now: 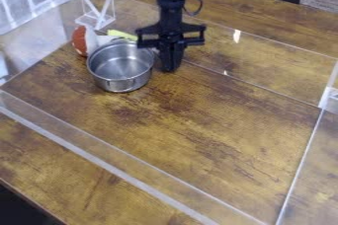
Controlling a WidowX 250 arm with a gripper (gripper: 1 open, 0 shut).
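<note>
My dark arm reaches down from the top centre of the camera view, and its gripper is low, just behind and right of a steel pot. The gripper looks shut; the image is too small and dark to tell anything between its fingers.
Left of the pot is a white and red-brown object and behind the pot a yellow item, with a clear rack further back. Clear low walls edge the wooden table, whose front and right are clear.
</note>
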